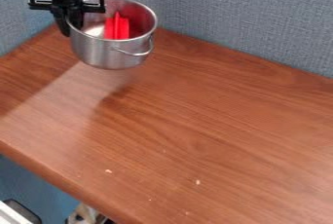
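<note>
A shiny steel pot (115, 51) with red blocks (116, 27) inside is in the upper left of the camera view, raised over the table. My black gripper (68, 14) is at the pot's left rim, shut, with its fingertips largely hidden by the rim; it appears to hold the thin rim.
The wooden table (208, 140) is clear across the middle and right. A grey-blue padded wall (247, 23) runs along the back. At the bottom left, beyond the table's edge, are some partly visible items.
</note>
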